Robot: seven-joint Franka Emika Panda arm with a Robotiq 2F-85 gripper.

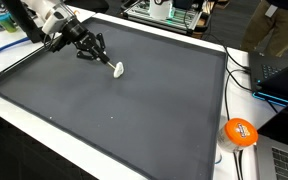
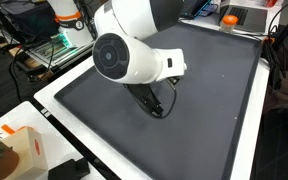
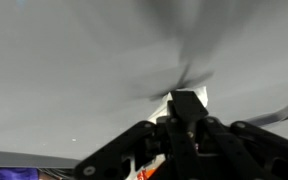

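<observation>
A small tool with a thin tan handle and a white end is in exterior view 1, with the end low at the dark board's surface. My gripper is shut on its handle, at the board's upper left. In the wrist view the gripper is seen from behind. Parts of the white end show on both sides of the fingertips, and a shadow falls on the grey surface. Whether the white end touches the board, I cannot tell. From exterior view 2, the arm hides most of the tool.
An orange-topped white object stands on the table past the board's right edge. Laptops lie farther right. Most of the board, centre and right, is bare.
</observation>
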